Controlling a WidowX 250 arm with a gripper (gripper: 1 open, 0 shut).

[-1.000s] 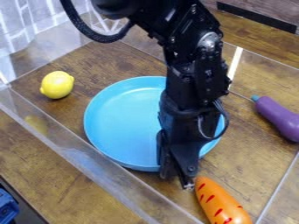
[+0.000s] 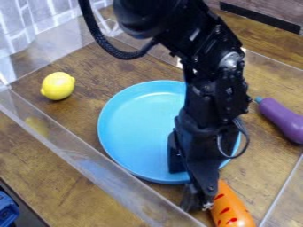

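Observation:
My black gripper reaches down over the right part of a blue plate, its fingertips low beside the near rim and the upper end of an orange carrot at the bottom right. The gripper is open; the dark fingers partly hide one another and the carrot's tip.
A lemon lies at the left, a purple eggplant at the right. A clear plastic wall crosses the lower left, with a blue object outside it. The wooden floor left of the plate is clear except for the lemon.
The gripper has moved down and slightly right, to the carrot's upper end. The plate has shifted slightly right over the last second.

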